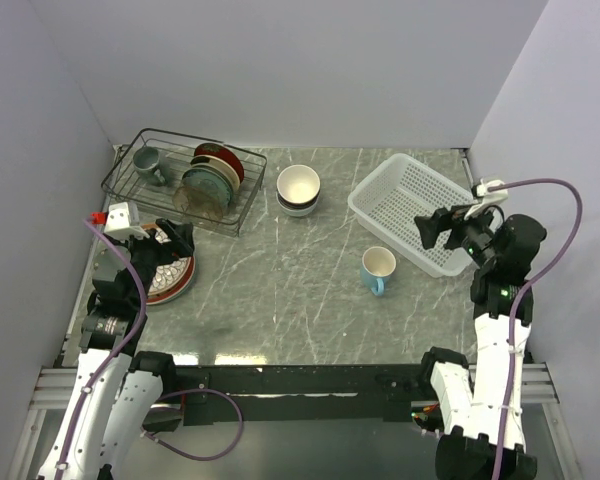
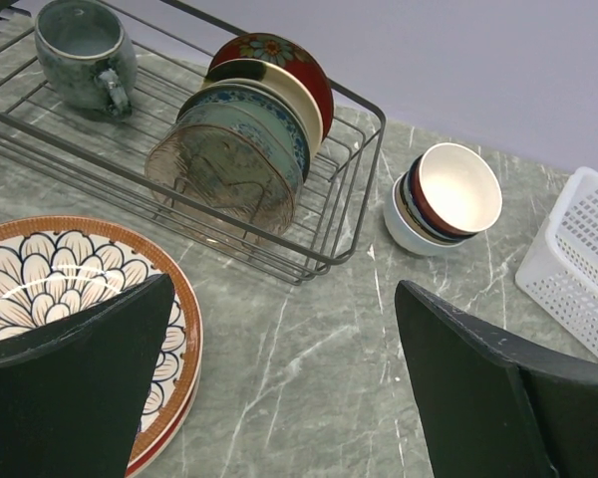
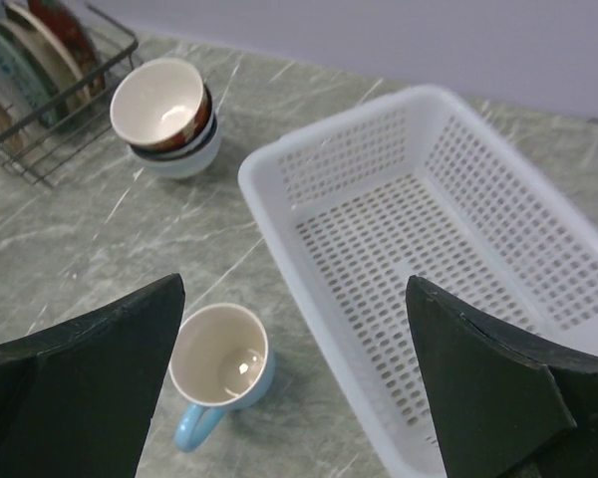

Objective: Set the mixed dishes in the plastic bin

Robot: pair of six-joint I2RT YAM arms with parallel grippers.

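Note:
An empty white plastic bin lies at the right of the counter. Over its near right part my right gripper hangs open, with nothing between its fingers. Just left of the bin stands a light blue mug, white inside. A stack of bowls sits near the middle back, the top one white inside. Wide open, my left gripper is above the patterned plates at the left. The wire rack holds several upright plates and a grey-green mug.
Walls close in the counter at the back and both sides. The grey marble counter is bare between the flowered plates and the blue mug. A dark strip runs along its front edge.

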